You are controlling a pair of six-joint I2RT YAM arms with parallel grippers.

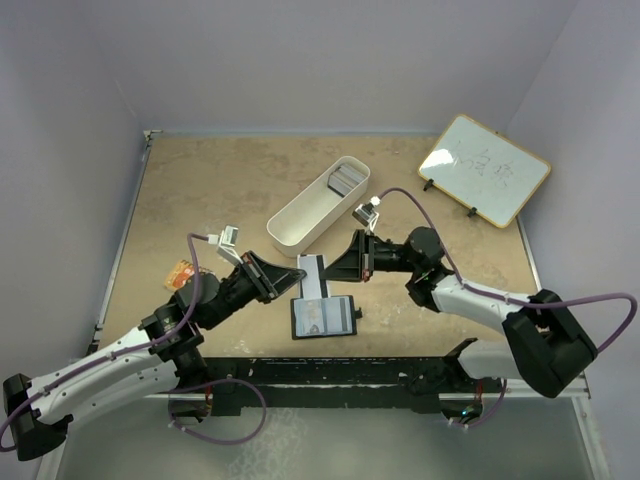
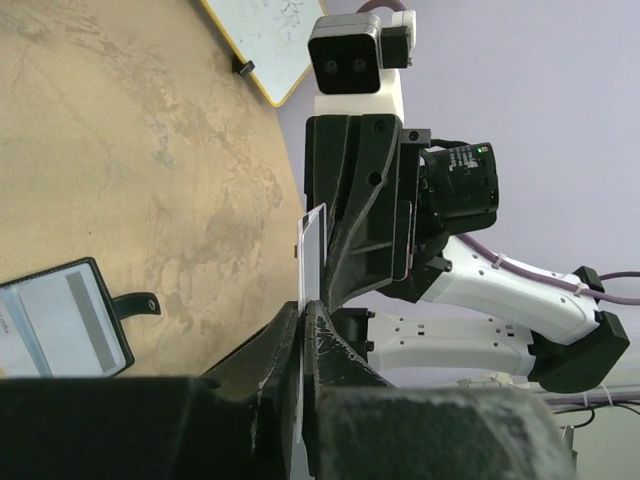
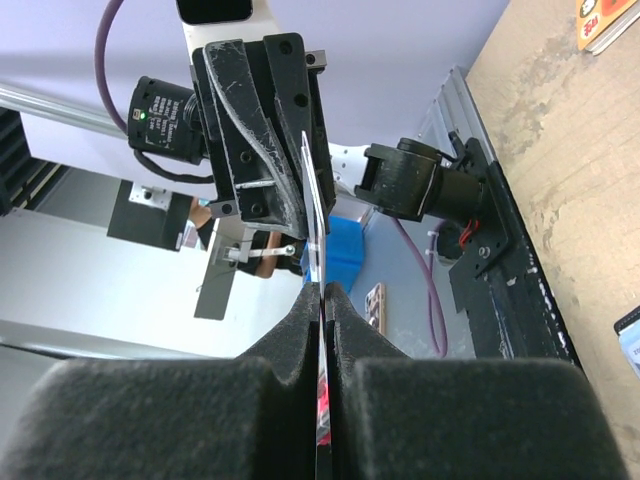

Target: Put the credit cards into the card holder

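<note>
A pale card (image 1: 309,280) with a dark stripe stands above the open card holder (image 1: 323,332), between the two arms. My left gripper (image 1: 303,273) is shut on the card from the left. From the right, my right gripper (image 1: 327,274) is shut on the same card. Edge-on, the card (image 2: 313,240) rises from the left fingers towards the right gripper in the left wrist view. It is again a thin strip (image 3: 311,190) in the right wrist view. The dark holder (image 2: 92,270), with clear pockets and a strap, lies flat on the table.
Behind the grippers, a long white box (image 1: 290,235) holds several grey-striped cards (image 1: 347,180) at its far end. A small orange pack (image 1: 181,274) lies by the left arm. At the back right is a whiteboard (image 1: 485,170). The far left table is clear.
</note>
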